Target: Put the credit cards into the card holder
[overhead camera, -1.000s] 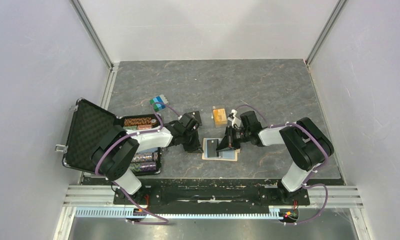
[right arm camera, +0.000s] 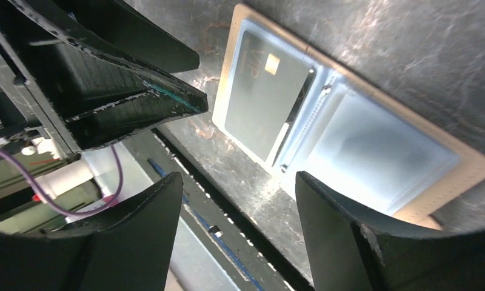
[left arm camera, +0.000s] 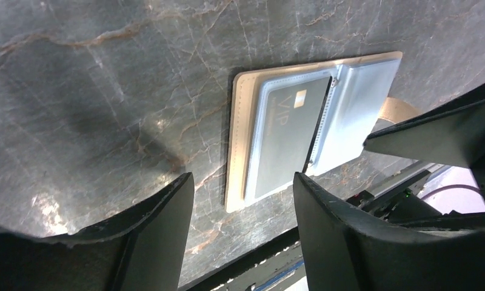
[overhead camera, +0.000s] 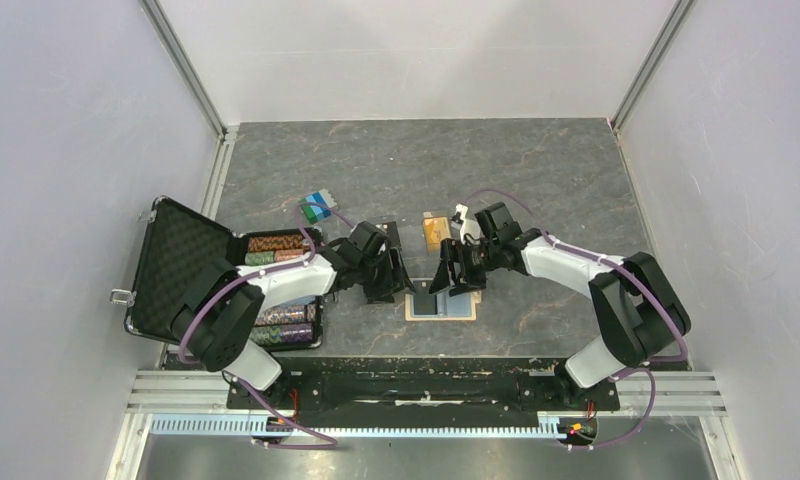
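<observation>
Open on the table lies the card holder (overhead camera: 456, 318), beige outside with pale blue clear sleeves. A dark grey VIP card (left arm camera: 288, 136) sits in its left sleeve, flat, with a dark edge strip showing along the sleeve's mouth by the fold. The right sleeve (right arm camera: 376, 148) looks empty. My left gripper is open off the holder's left edge, nothing between its fingers. Above the holder's right half my right gripper stands open and empty. Another dark card (overhead camera: 389, 234) lies behind the left gripper, and an orange card (overhead camera: 437, 232) on a box lies behind the holder.
An open case (overhead camera: 176, 275) of poker chips fills the left side, under the left arm. Blue and green blocks (overhead camera: 318, 206) lie behind it. The back and right of the table are otherwise clear.
Both grippers went from shut to open and drew back from the holder. The right one has opened.
</observation>
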